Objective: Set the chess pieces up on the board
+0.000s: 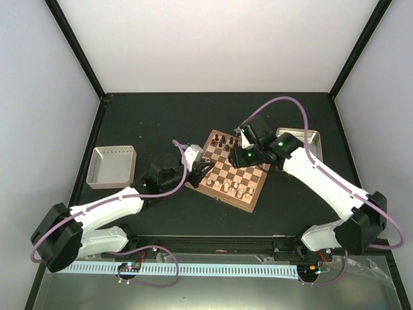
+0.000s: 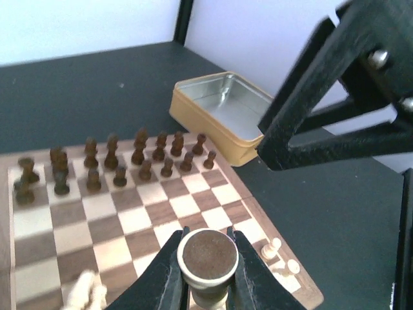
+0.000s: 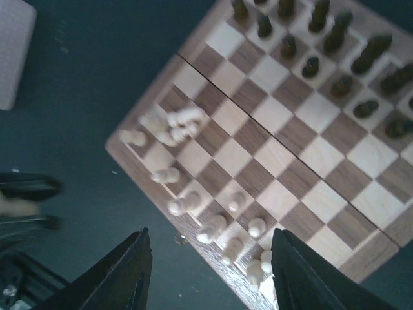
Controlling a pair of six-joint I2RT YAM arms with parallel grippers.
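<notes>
The chessboard [image 1: 219, 198] has dark pieces [image 2: 111, 151] standing along its far part. Light pieces [image 3: 212, 228] stand along the near side in the right wrist view; several more lie in a cluster at one end. My left gripper is shut on a chess piece [image 2: 208, 257], seen end-on with a brown top face, at the board's left side in the top view. My right gripper is over the board, its two fingers apart with nothing visible between them.
A white basket [image 1: 111, 186] sits at the left. A metal tray in a tan box [image 2: 207, 115] stands beyond the board at the right. The dark table around the board is otherwise clear.
</notes>
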